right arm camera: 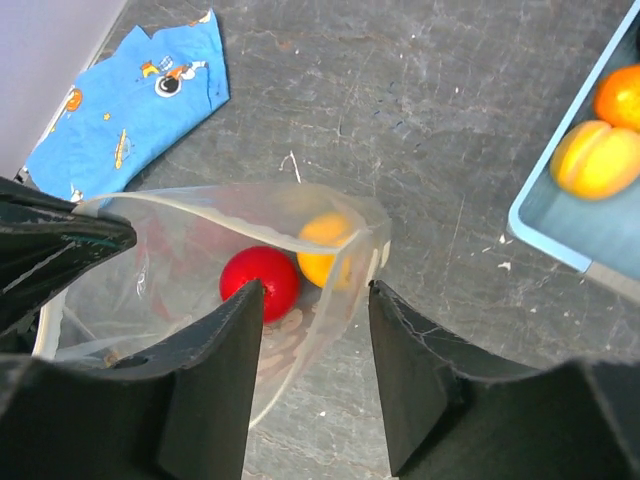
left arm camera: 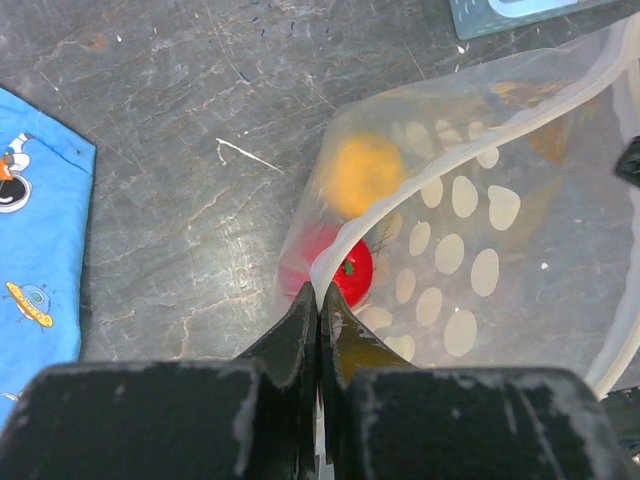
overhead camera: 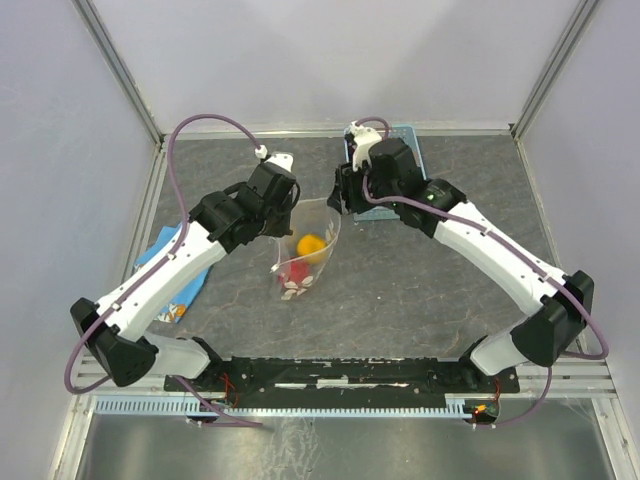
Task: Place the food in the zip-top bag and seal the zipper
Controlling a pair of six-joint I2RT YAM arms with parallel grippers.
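The clear bag (overhead camera: 322, 222) hangs between my two grippers, mouth spread. My left gripper is shut on its rim (left arm camera: 420, 182). My right gripper is open, with a bag corner (right arm camera: 368, 255) in the gap between its parted fingers; no grip shows. Inside the bag lie a yellow-orange food piece (overhead camera: 311, 247) and a red tomato (right arm camera: 262, 284), side by side at the bottom. In the top view the tomato shows only dimly through the plastic.
Behind my right arm stands a light blue basket (overhead camera: 411, 140), with an orange-red piece (right arm camera: 620, 97) and a yellow-orange piece (right arm camera: 596, 160) in it. A blue printed pouch (overhead camera: 186, 290) lies at the left. Bare table is free at the front right.
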